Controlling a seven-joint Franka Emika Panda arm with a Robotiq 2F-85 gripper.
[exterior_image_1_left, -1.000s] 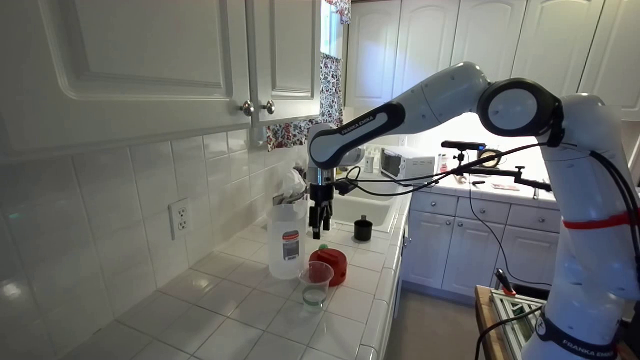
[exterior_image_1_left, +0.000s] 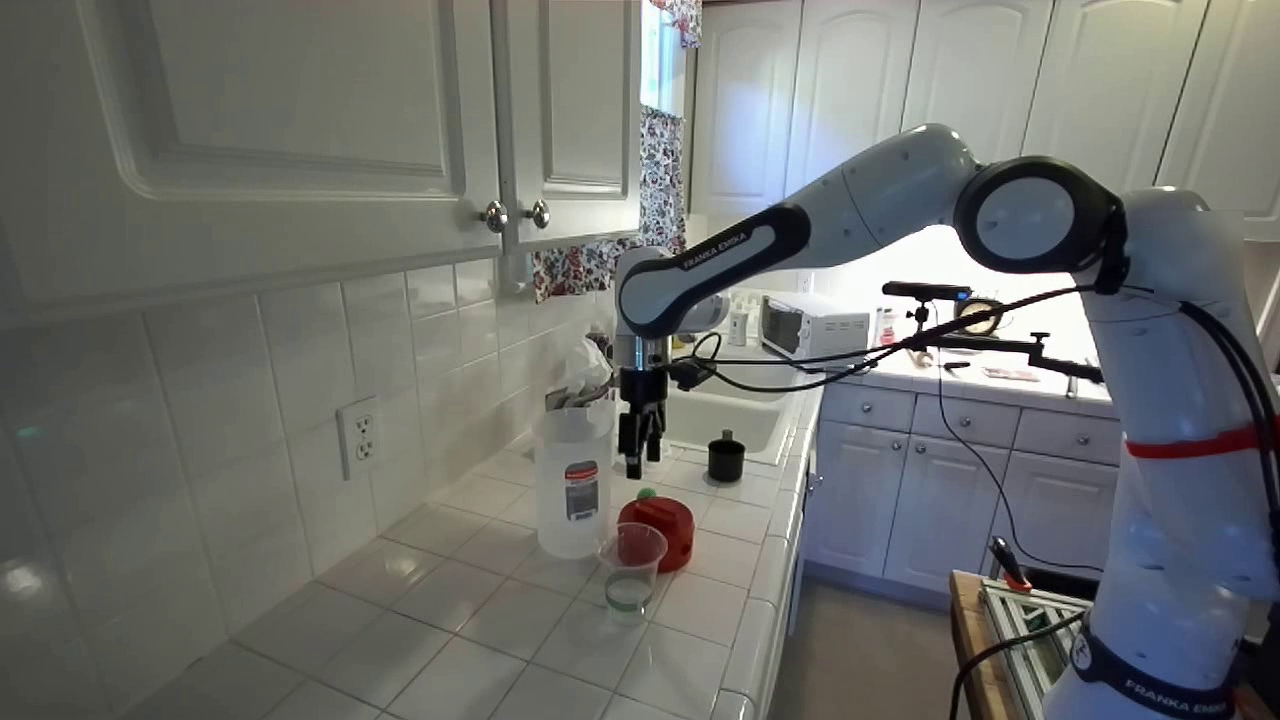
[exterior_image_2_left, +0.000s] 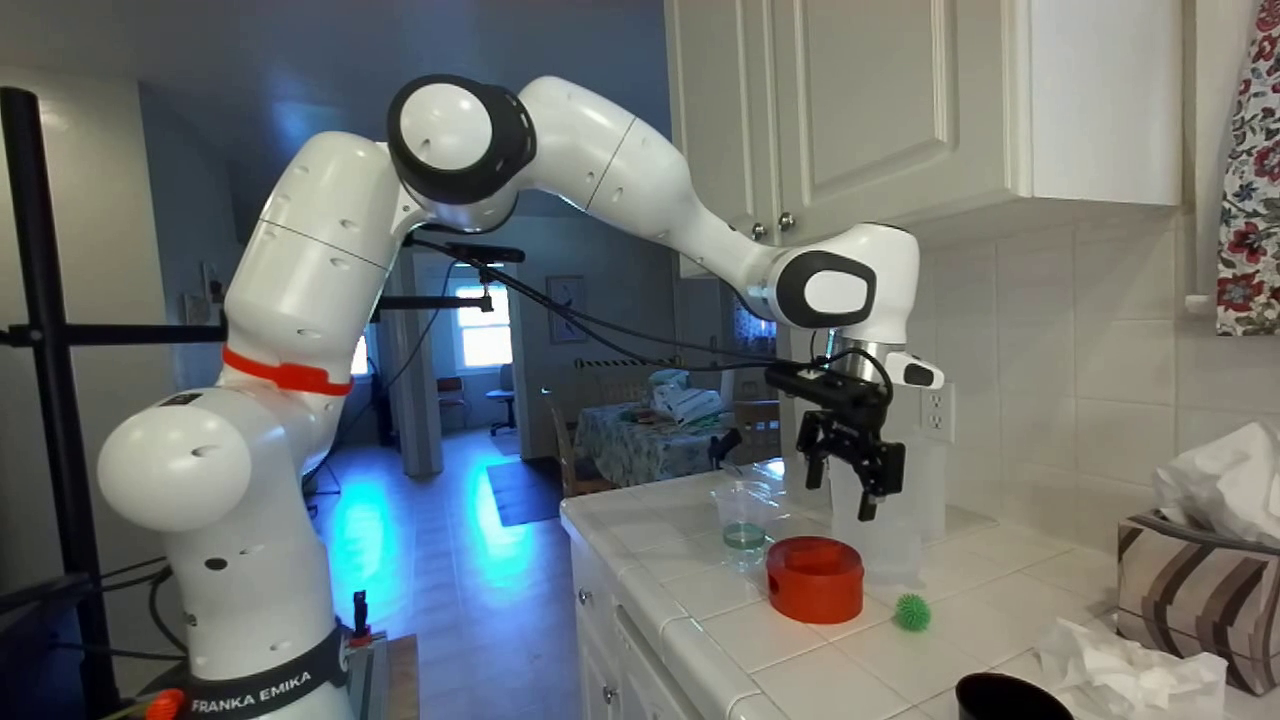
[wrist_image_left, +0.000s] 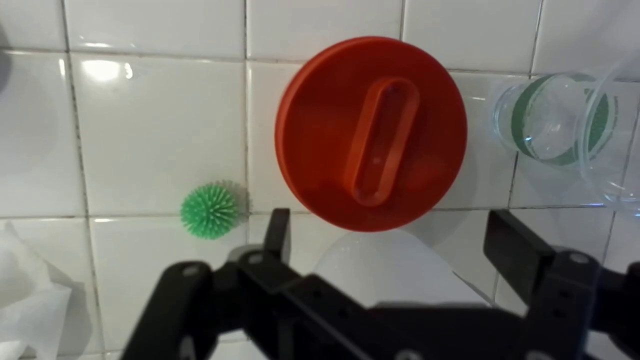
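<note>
My gripper is open above the tiled counter, with nothing held between its fingers. Just ahead of it in the wrist view lies a round red lid-like piece (wrist_image_left: 318, 138) with a raised oblong grip on top. A spiky green ball (wrist_image_left: 210, 210) rests on the tiles to the left of the red piece. On the other side stands a clear plastic cup (wrist_image_left: 522, 123) with a green band. Exterior view 2 shows the gripper (exterior_image_2_left: 846, 494) well above the red piece (exterior_image_2_left: 816, 581), with the green ball (exterior_image_2_left: 912, 612) close by.
A tall translucent jug (exterior_image_1_left: 564, 498) stands close beside the gripper on the wall side. Farther off are a small black pot (exterior_image_1_left: 726, 460) and the sink. Crumpled tissue (exterior_image_2_left: 1134, 672) and a striped tissue box (exterior_image_2_left: 1188, 600) sit by the wall. The near counter is clear.
</note>
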